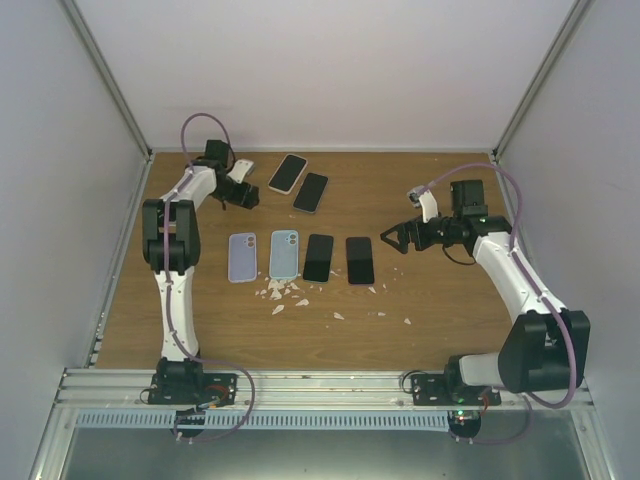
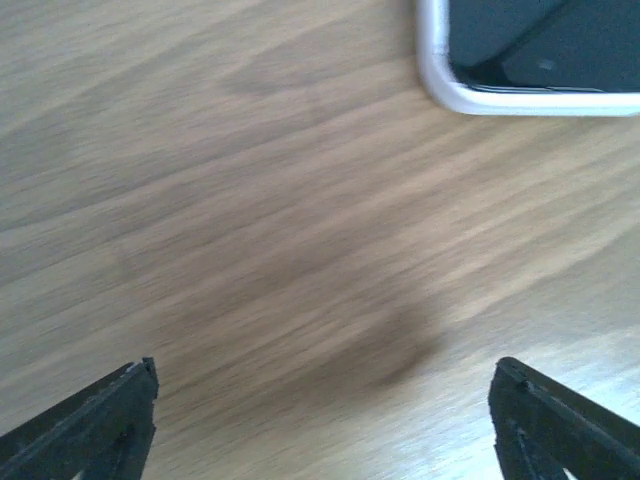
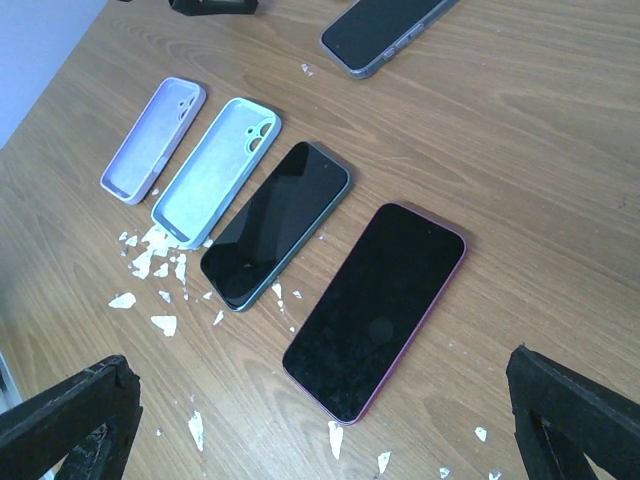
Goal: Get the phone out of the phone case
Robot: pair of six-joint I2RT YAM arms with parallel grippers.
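A light-rimmed phone (image 1: 288, 174) lies at the back left of the table, and its pale corner (image 2: 462, 97) enters the top right of the left wrist view. Beside it rests a dark phone (image 1: 311, 193). Two empty-looking cases, one lilac (image 1: 242, 258) and one light blue (image 1: 284, 255), lie in the middle row with a dark phone (image 1: 318, 258) and a purple-edged phone (image 1: 360, 261). My left gripper is open over bare wood, left of the light-rimmed phone. Wide apart, the fingers of my right gripper have nothing between them; it stands right of the purple-edged phone.
White flakes (image 1: 278, 290) are scattered in front of the cases and phones. The table's front (image 1: 300, 345) and its back right are otherwise clear. Walls close in at the left, right and back.
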